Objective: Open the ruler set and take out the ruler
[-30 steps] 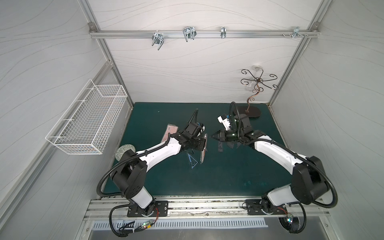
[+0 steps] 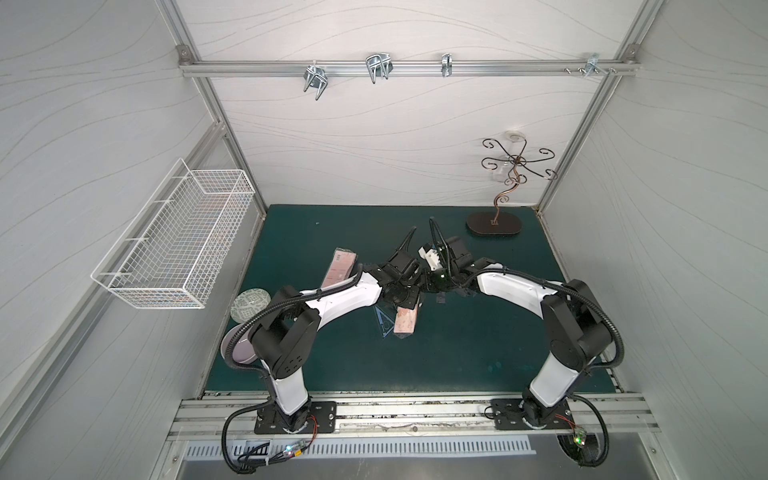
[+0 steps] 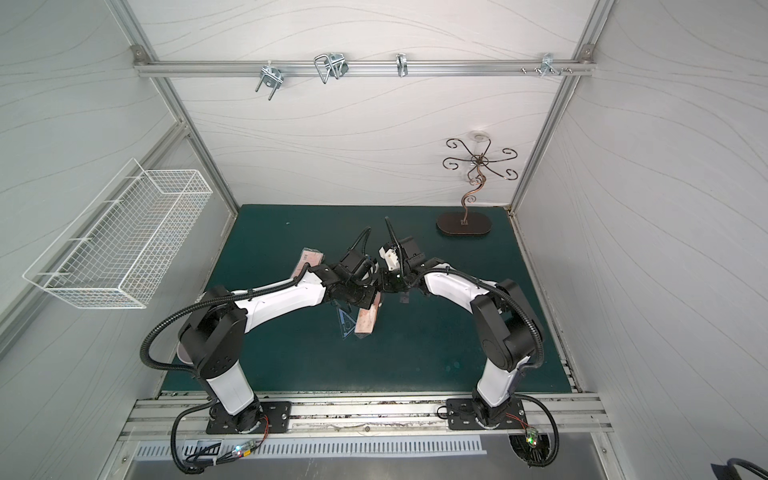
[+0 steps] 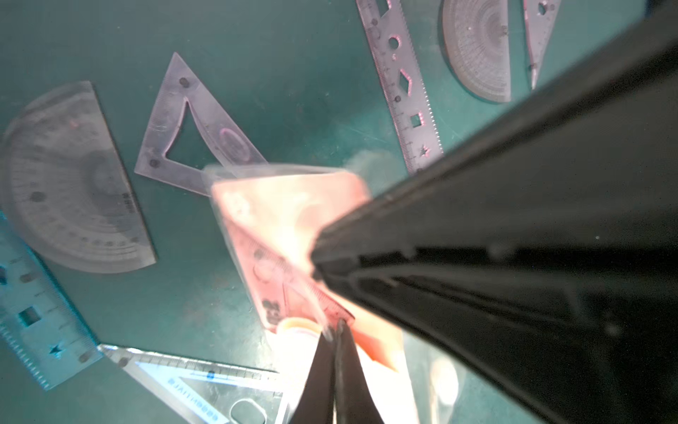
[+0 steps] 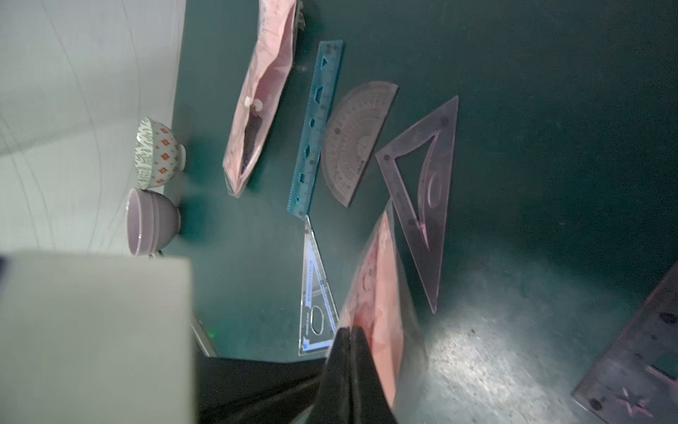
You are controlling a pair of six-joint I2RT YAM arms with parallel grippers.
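A pink-lined clear pouch (image 2: 406, 320) slants between my grippers, its lower end toward the table's front. My left gripper is shut on the thin film at the pouch's mouth. From the other side comes my right gripper, also shut, its tips against the pouch; whether film lies between them I cannot tell. Inside the pouch in the left wrist view, a clear piece with dark marks shows. On the table lie a blue ruler (image 5: 314, 130), a pinkish ruler (image 4: 404, 88), protractors (image 5: 358, 137) and set squares (image 5: 430, 169).
A second pink pouch (image 5: 261, 99) lies back left. Two bowls (image 5: 159, 153) stand at the left edge, a wire basket (image 2: 180, 240) is on the left wall, and a metal stand (image 2: 493, 223) is at back right. Front right table is clear.
My right gripper has moved left to the pouch, beside the left gripper. The pouch was edge-on and now shows its broad pink face. The left arm has shifted slightly right.
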